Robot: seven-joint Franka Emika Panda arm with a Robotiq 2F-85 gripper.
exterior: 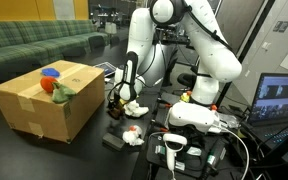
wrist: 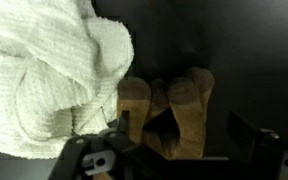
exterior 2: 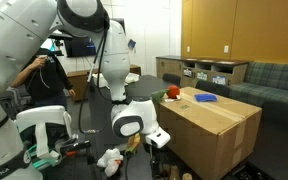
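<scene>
In the wrist view a brown soft toy (wrist: 188, 112), several stubby limbs showing, lies on the dark table. My gripper is open above it, with the toy's lower part between the spread fingers but not visibly gripped. A crumpled white cloth (wrist: 54, 75) lies close along the toy's left side. From the first exterior view, the gripper (exterior: 115, 103) is low over the toy, which it largely hides, and the cloth (exterior: 134, 109) is beside it. In the second exterior view the arm's white body hides the fingertips.
A large cardboard box (exterior: 52, 98) stands close by, with a green-and-red item (exterior: 60, 91) and a blue item (exterior: 50, 72) on top. A dark block (exterior: 113, 142) and a small white-and-red object (exterior: 133, 135) lie nearer the front. Bare table lies left of them.
</scene>
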